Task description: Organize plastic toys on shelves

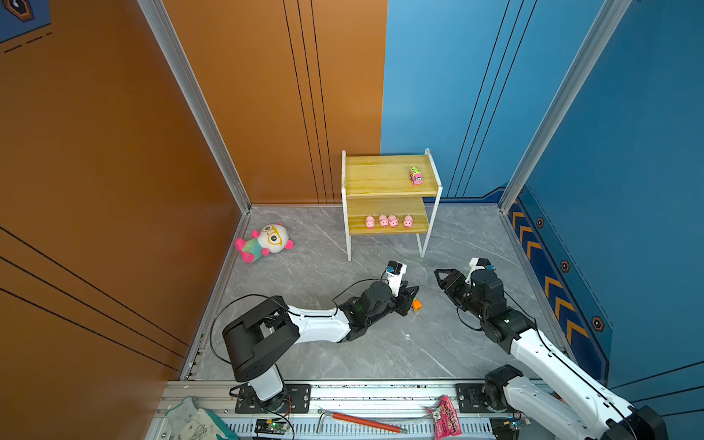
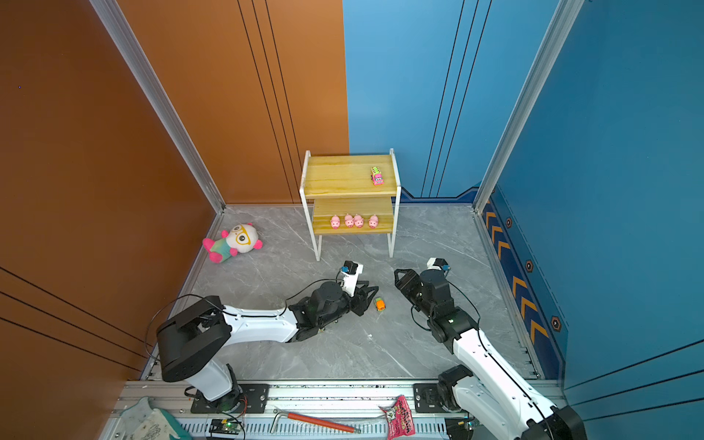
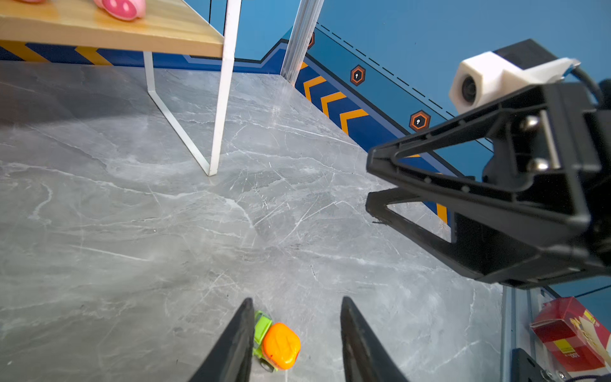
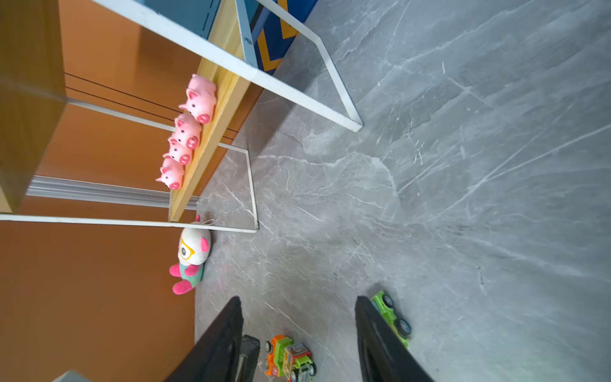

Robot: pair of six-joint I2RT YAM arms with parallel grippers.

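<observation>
My left gripper is over the floor in front of the shelf. Beside its fingertips is an orange-and-green toy. In the left wrist view the toy shows in the gap between the fingers, closer to the left one; the frames do not settle whether they touch it. My right gripper stands apart to the right, fingers parted, gap empty. A green wheeled toy is partly covered by one right finger. The shelf bears a pink-and-green toy on top and several pink pigs below.
More small toy vehicles appear low in the right wrist view. A plush toy lies on the floor at the far left. Along the front edge are an orange-handled tool and a red packet. Open floor separates the shelf and grippers.
</observation>
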